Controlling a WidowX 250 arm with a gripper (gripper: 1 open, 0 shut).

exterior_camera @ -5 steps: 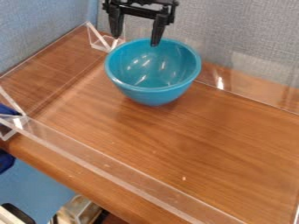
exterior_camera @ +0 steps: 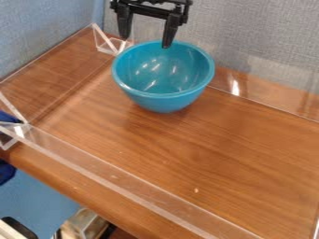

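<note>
A teal plastic bowl (exterior_camera: 163, 89) sits upright toward the back of the wooden table (exterior_camera: 187, 168). Over its rear part hangs my black gripper (exterior_camera: 145, 36), open, its two fingers wide apart with nothing between them. The fingertips are at about the height of the bowl's far rim in the picture; whether either touches it I cannot tell.
Clear low walls edge the table, with clear corner brackets (exterior_camera: 11, 135) at the left. A blue object (exterior_camera: 6, 119) pokes in at the left edge. The middle and right of the table are clear. Grey textured walls stand behind and left.
</note>
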